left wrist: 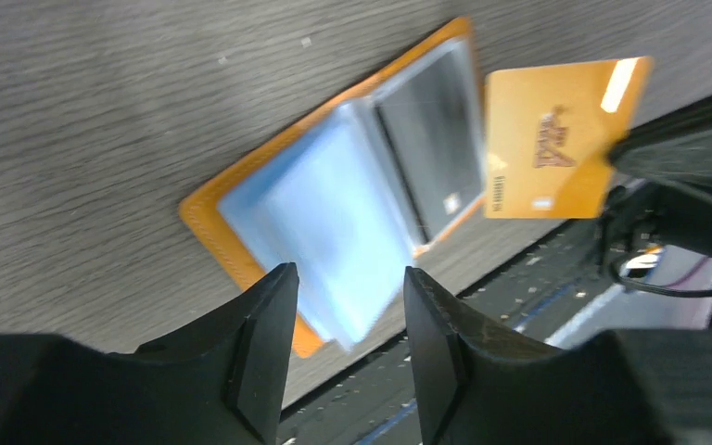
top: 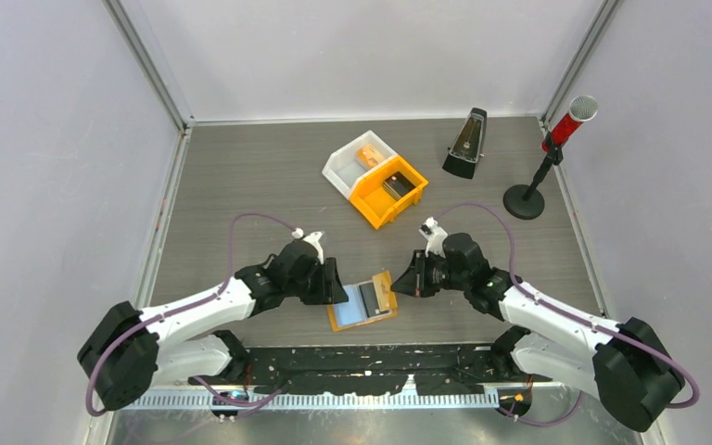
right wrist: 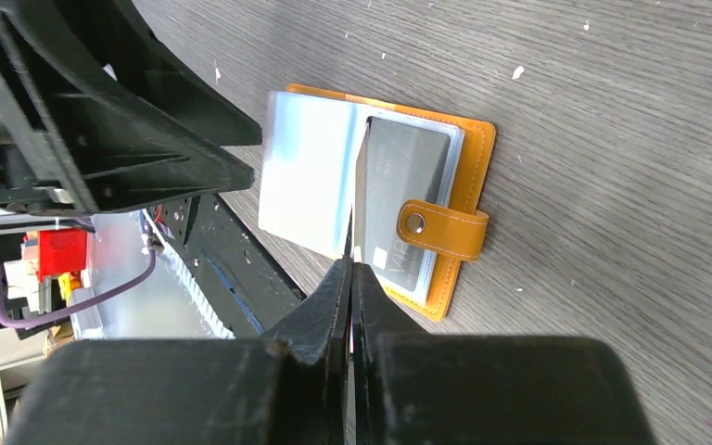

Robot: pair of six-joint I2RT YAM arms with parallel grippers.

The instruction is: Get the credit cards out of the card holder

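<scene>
The card holder (top: 350,310), orange with clear sleeves, lies open on the table between both grippers. An orange card is pinched upright by my right gripper, which is shut on its edge above the holder's right side; the right wrist view shows this card nearly edge-on. Under it, a dark grey card or insert (right wrist: 408,162) sits in the right-hand sleeve. The left sleeve (right wrist: 306,176) looks pale and translucent. Beside the holder's left edge, my left gripper is part open, its fingers apart with nothing gripped between them.
Farther back stand joined white (top: 336,174) and yellow (top: 375,211) bins with small items inside. A black metronome (top: 466,146) and a microphone on a stand (top: 524,201) are at the back right. The table between bins and holder is clear.
</scene>
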